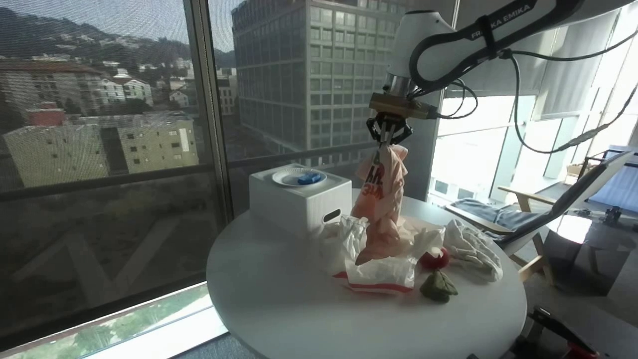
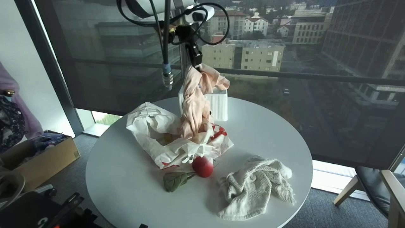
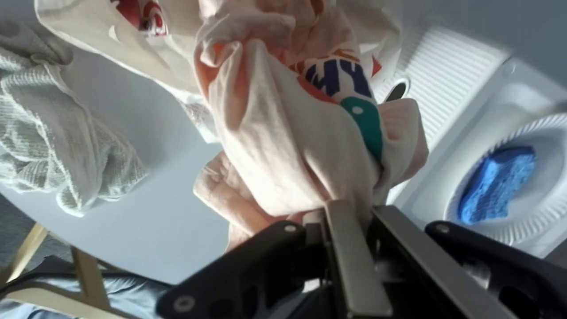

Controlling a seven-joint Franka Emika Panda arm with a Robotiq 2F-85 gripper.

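A pink printed cloth [image 1: 383, 197] hangs from my gripper [image 1: 386, 143], which is shut on its upper part. In exterior view 2 the same cloth [image 2: 195, 106] drops down to the white plastic bag [image 2: 152, 129], its lower end at the bag's mouth. Whether that end touches the bag inside cannot be told. The wrist view shows the cloth [image 3: 297, 149] bunched at the fingertips, its coloured lettering facing the camera. The bag [image 1: 383, 275], with red markings, lies crumpled on the round table below.
A white box [image 1: 287, 206] carries a paper plate [image 1: 284, 177] with a blue sponge [image 1: 309, 179]. Before the bag lie a red round object [image 2: 203, 166] and a green leafy thing [image 2: 175, 180]. A grey-white towel [image 2: 254, 186] sits nearby. The table's front left [image 1: 269, 293] is clear.
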